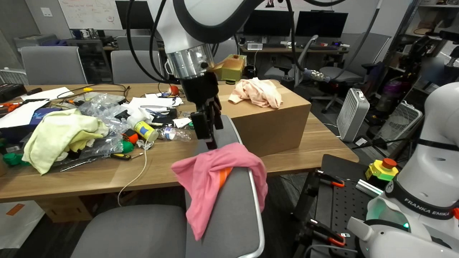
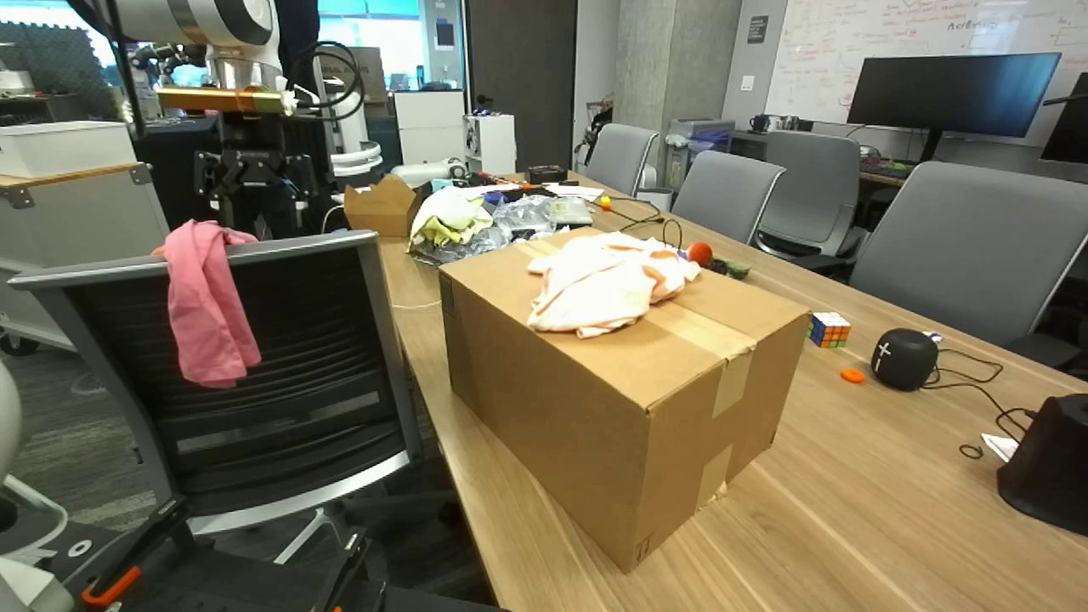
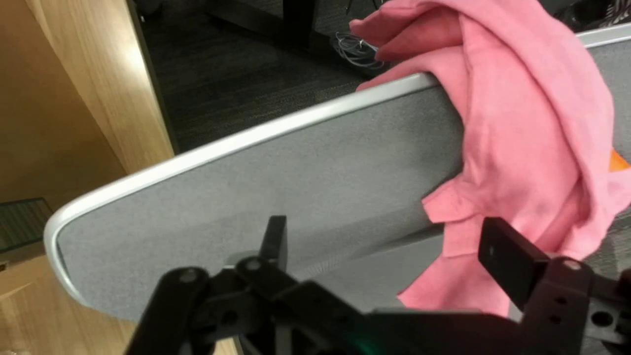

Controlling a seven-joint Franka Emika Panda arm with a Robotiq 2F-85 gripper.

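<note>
A pink cloth [image 1: 211, 180] with an orange patch hangs over the top edge of the grey chair back [image 1: 241, 210]. In exterior view 2 the cloth [image 2: 207, 306] drapes down the chair's black mesh rear. Just above it in that view, my gripper [image 2: 253, 219] points down. In the wrist view the gripper is open, its fingers wide apart, with grey chair fabric below the gap. The pink cloth [image 3: 520, 118] fills the right side there, partly behind the right finger [image 3: 511, 260]. Nothing is held.
A large cardboard box [image 2: 551, 428] with a peach cloth [image 2: 607, 286] on top stands on the table beside the chair. A yellow-green cloth [image 1: 64, 135] lies among clutter, with plastic bags and a bottle, at the table's left. The chair seat [image 1: 129, 232] is bare.
</note>
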